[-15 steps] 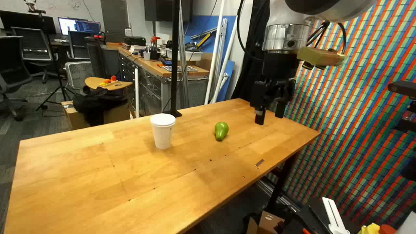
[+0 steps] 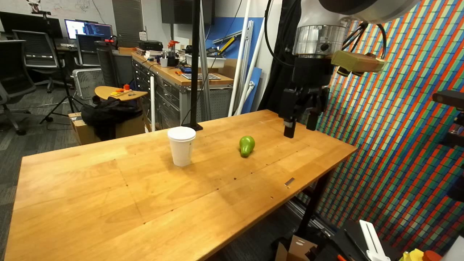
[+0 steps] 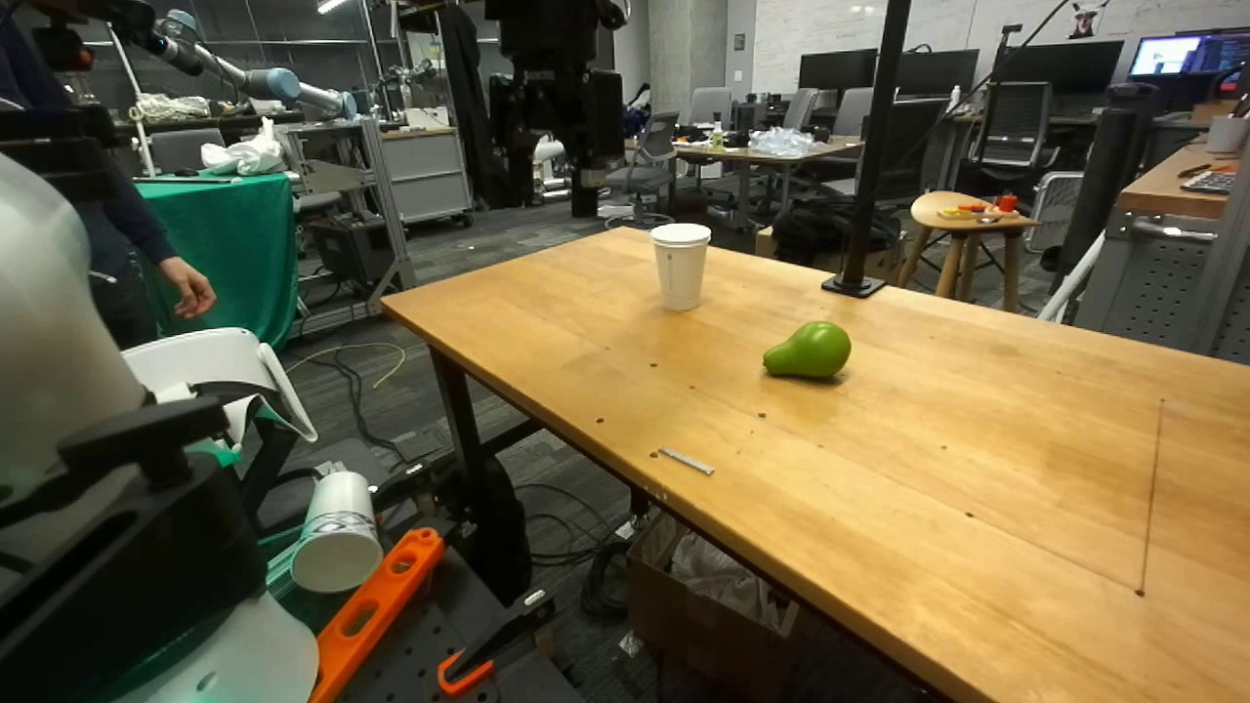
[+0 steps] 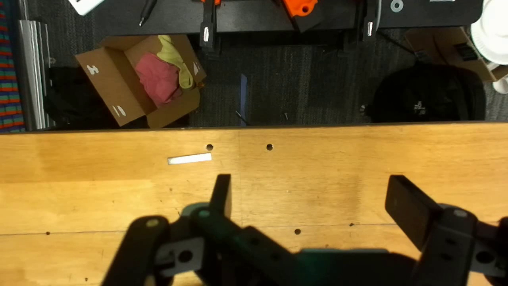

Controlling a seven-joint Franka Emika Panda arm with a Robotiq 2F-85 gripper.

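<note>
My gripper [image 2: 301, 130] hangs above the table's right end in the first exterior view, pointing down. In the wrist view its two black fingers [image 4: 413, 212] stand wide apart, with only bare wood below and nothing between them. A green pear [image 2: 247, 145] lies on its side on the wooden table [image 2: 130, 187], and a white lidded paper cup [image 2: 181, 148] stands upright to its left. The second exterior view shows both the pear [image 3: 811, 351] and the cup [image 3: 681, 269], well apart from each other. Neither one appears in the wrist view.
A black post [image 3: 873, 164] is fixed at the table's far edge, behind the pear and cup. A small metal strip [image 4: 189, 159] lies near the front edge. Most of the tabletop is bare. Below the edge, an open cardboard box [image 4: 119, 81] sits on the floor.
My gripper has stayed practically still in the first exterior view. The pear and cup have not moved.
</note>
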